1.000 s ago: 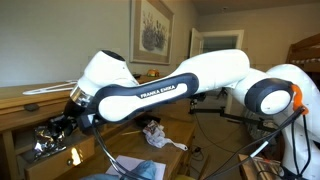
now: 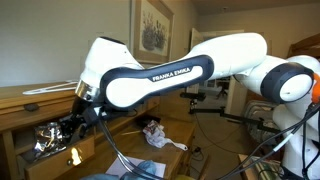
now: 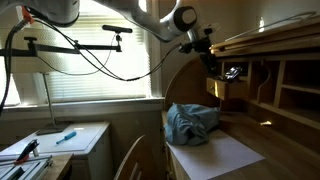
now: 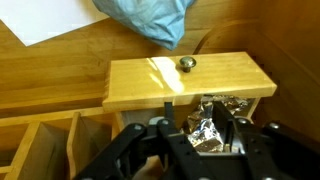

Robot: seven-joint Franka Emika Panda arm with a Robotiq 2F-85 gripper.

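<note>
A crumpled silver foil package [image 4: 207, 132] lies inside a small open wooden drawer [image 4: 150, 84], whose front has a round metal knob [image 4: 187, 63]. In exterior view 1 the same foil [image 2: 48, 138] shows behind the drawer front [image 2: 62, 164]. My gripper stands open above the drawer, its dark fingers apart and the foil seen between and beyond them. Whether the fingertips touch the foil cannot be told. Exterior view 2 shows the gripper [image 3: 208, 62] high beside the desk's cubbies, the drawer partly dark.
A blue-grey cloth [image 3: 190, 124] and a white sheet of paper [image 3: 215, 155] lie on the desktop in front of the drawer. Wooden compartments [image 4: 45, 150] adjoin the drawer. A crumpled whitish item [image 2: 154, 134] lies farther along the desk.
The arm's forearm has risen and its wrist has shifted slightly right over the last second. The drawer stays out, with the foil still in it.
</note>
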